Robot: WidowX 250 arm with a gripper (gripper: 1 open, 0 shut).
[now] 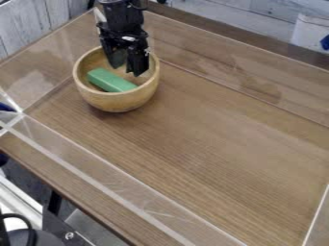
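Note:
A wooden bowl [115, 96] stands on the wooden table at the upper left, with a green block [112, 83] lying inside it. My black gripper [126, 60] reaches down from the top of the view to just over the back of the bowl, above the block, and appears open. Its fingertips are small and dark, and I see nothing held between them.
The wooden tabletop [206, 163] is clear to the right and in front of the bowl. A blue object [321, 36] is at the right edge, and dark items and cables lie at the bottom left, beside the table's edge.

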